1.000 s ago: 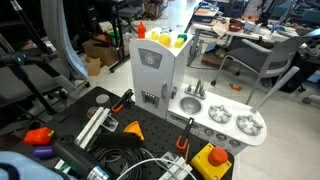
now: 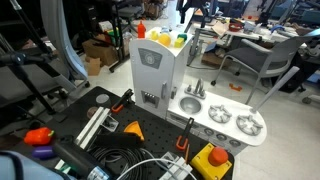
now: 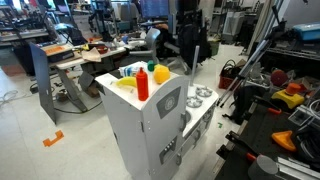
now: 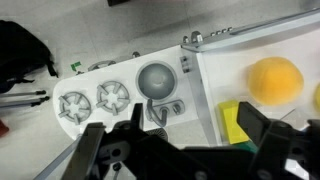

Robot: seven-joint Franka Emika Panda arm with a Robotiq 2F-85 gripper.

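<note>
Open and empty, my gripper hangs above the toy kitchen in the wrist view. Between and beyond its fingers lies the low white counter (image 4: 110,75) with a grey sink (image 4: 156,80), a faucet and two burners. On the right, the tall white cabinet's top carries a round yellow-orange thing (image 4: 275,80) and a yellow block (image 4: 233,122); the right finger partly covers green beside the block. The second exterior view shows a red bottle (image 3: 142,83) and a yellow item (image 3: 161,76) standing on the cabinet (image 3: 135,120). Nothing touches the fingers.
A dark table (image 2: 130,140) in front holds cables, clamps, an orange wedge (image 2: 134,130) and a yellow box with a red button (image 2: 212,160). Behind the kitchen stands a grey chair (image 2: 265,55). White floor (image 3: 60,100) lies open left of the cabinet.
</note>
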